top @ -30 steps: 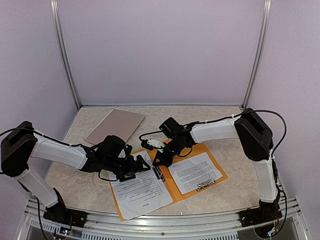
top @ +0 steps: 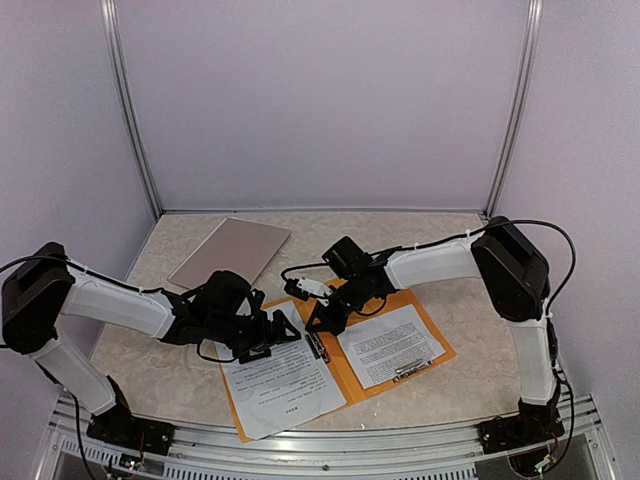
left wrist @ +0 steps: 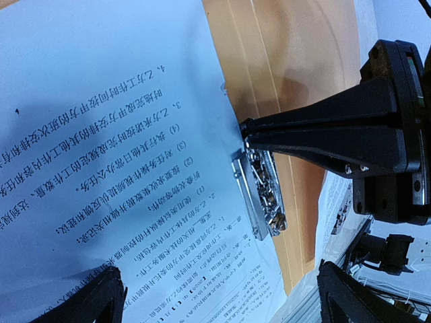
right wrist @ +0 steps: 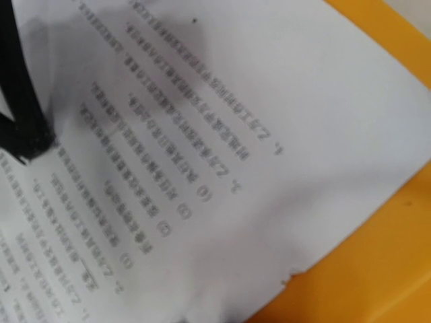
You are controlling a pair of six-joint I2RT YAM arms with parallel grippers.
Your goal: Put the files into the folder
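Observation:
An orange folder (top: pixel 352 392) lies open, a printed sheet (top: pixel 280 395) on its left half and another sheet (top: pixel 390 345) under a clip on the right. A metal clip (left wrist: pixel 261 195) sits along the left sheet's inner edge by the spine. My right gripper (top: pixel 318 322) is shut, its tip at that clip's upper end in the left wrist view; whether it grips the clip is unclear. My left gripper (top: pixel 268 345) stands open over the left sheet, its two fingers at the bottom corners of its wrist view.
A pinkish board (top: pixel 228 250) lies at the back left. The rear right of the table (top: pixel 430 230) is clear. The metal front rail runs just below the folder.

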